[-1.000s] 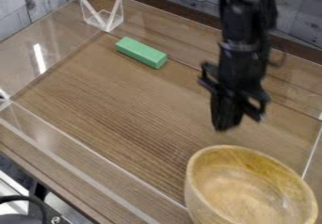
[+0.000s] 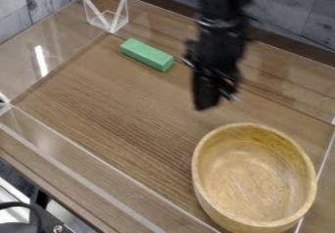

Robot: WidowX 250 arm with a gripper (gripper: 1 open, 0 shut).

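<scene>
My gripper (image 2: 207, 84), dark and blurred, hangs over the wooden table (image 2: 105, 119) right of a green block (image 2: 147, 55); whether it is open or shut is unclear, and I cannot see anything held in it. A round, pale wooden bowl (image 2: 253, 178) sits at the front right, below and to the right of the gripper.
A clear, wire-like or plastic object (image 2: 108, 14) stands at the back left. Cables lie beyond the table's left edge and at the bottom left corner. The middle and left of the table are clear.
My gripper has moved left and back, toward the green block. The bowl sat lower in view a second ago and now lies a little higher.
</scene>
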